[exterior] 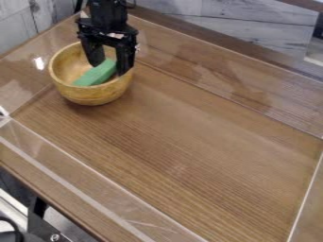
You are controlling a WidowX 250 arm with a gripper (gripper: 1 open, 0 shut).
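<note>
A yellow-tan bowl [93,95] sits on the wooden table at the upper left. An elongated green object [94,75] lies inside it. My black gripper [108,57] is over the back of the bowl, open, its fingers reaching down to around the rim beside the green object. Whether it touches either is unclear.
The wooden table [190,161] is clear across the middle, right and front. A pale wall or edge [271,24] runs along the back right. Dark cables [10,227] lie at the lower left corner.
</note>
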